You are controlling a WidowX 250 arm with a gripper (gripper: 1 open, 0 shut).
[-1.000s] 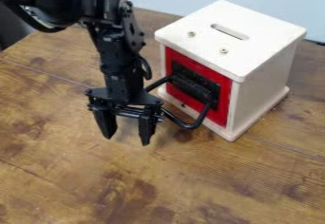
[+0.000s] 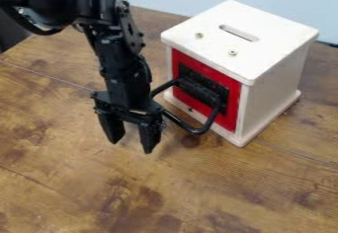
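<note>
My black gripper point(image 2: 130, 134) hangs open just above the wooden table at left centre, fingers pointing down with nothing between them. To its right stands a white wooden box point(image 2: 268, 69) with a slot and two small fittings on top. Its red front panel point(image 2: 223, 128) faces toward me and carries a black grille-like piece point(image 2: 205, 86). A black looped bar or cable runs from near that piece to beside my gripper; whether they touch I cannot tell.
The wooden table point(image 2: 79, 188) is bare at the front and left. The box takes up the back right. A pale background lies beyond the table.
My arm and gripper have shifted very slightly to the left since a second ago. The box has not visibly moved.
</note>
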